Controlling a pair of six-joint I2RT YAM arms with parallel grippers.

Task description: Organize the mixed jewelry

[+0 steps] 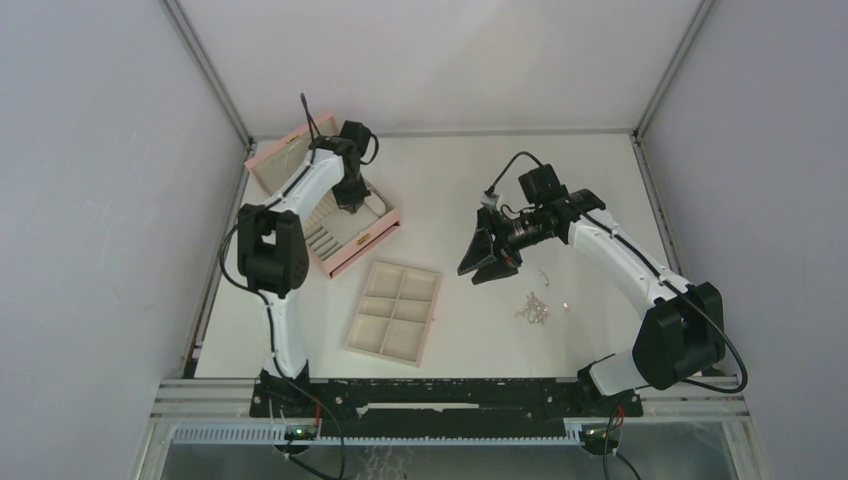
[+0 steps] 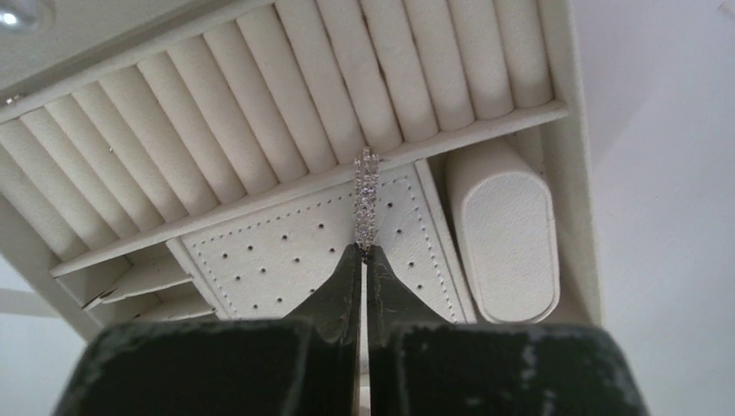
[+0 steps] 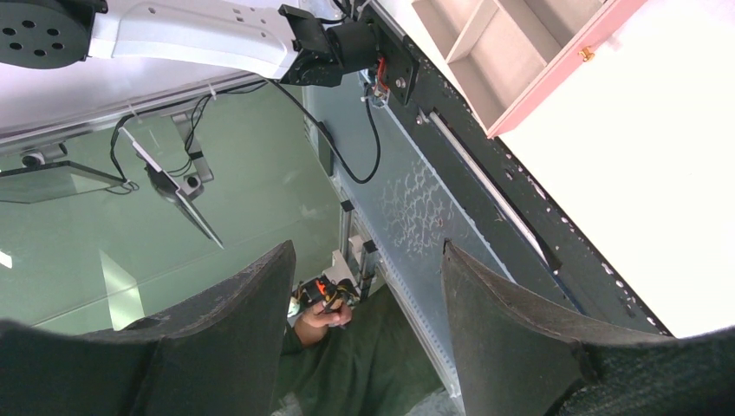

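Observation:
My left gripper is shut, and a slim silver strand (image 2: pixel 366 198) set with sparkling stones hangs from its fingertips. Beneath it is the open pink jewelry box (image 1: pixel 361 240), whose padded ring rolls (image 2: pixel 276 104) and dotted earring panel (image 2: pixel 325 238) show in the left wrist view. The strand overlaps the divider between rolls and panel; whether it touches is not clear. Over the right half of the table my right gripper (image 1: pixel 484 270) hangs open and empty. A small heap of jewelry (image 1: pixel 535 308) lies in front of it on the table.
A tray (image 1: pixel 434 318) with several empty compartments lies at centre front. Two small loose pieces, one (image 1: pixel 544 278) behind the heap and one (image 1: pixel 566 307) beside it, lie on the right. The table's back middle is clear. The box lid (image 1: pixel 275 168) stands open behind.

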